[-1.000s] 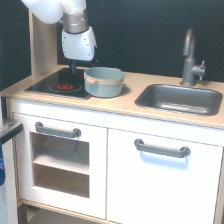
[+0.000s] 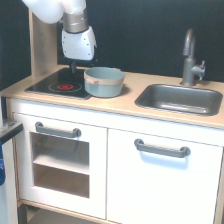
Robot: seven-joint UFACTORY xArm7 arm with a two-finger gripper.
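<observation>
A grey-blue pot point(image 2: 104, 85) stands upright at the right side of the black stovetop point(image 2: 45, 86), partly on the wooden counter. My gripper point(image 2: 77, 69) hangs down from the white arm just behind the pot's left rim. Its dark fingers are small and merge with the dark background, so whether they are open or shut, or touch the pot, I cannot tell. A red burner mark point(image 2: 65, 87) shows on the stovetop to the left of the pot.
To the right is a metal sink point(image 2: 180, 98) with a grey faucet point(image 2: 191, 60) behind it. Bare counter point(image 2: 128, 97) lies between pot and sink. Below are an open-fronted oven compartment point(image 2: 62, 160) and a white cabinet door point(image 2: 160, 185) with a grey handle.
</observation>
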